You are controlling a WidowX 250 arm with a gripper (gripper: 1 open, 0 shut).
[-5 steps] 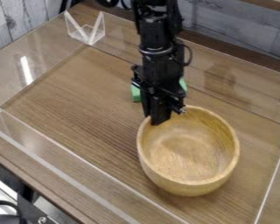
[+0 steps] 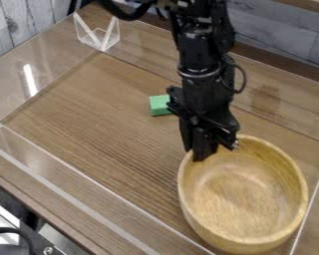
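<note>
My black gripper [image 2: 202, 144] is shut on the rim of a large yellow bowl [image 2: 242, 199], which fills the lower right of the view. The gripper is at the bowl's back-left edge, and the arm rises behind it to the top of the view. Behind the arm, to its left, lies a small green block [image 2: 159, 105], partly hidden by the arm.
The wooden table [image 2: 83, 139] is bare on the left. A clear plastic V-shaped piece [image 2: 101, 32] stands at the back left. A dark cable shows at the bottom-left corner.
My gripper and the bowl have moved to the right and toward the front of the table.
</note>
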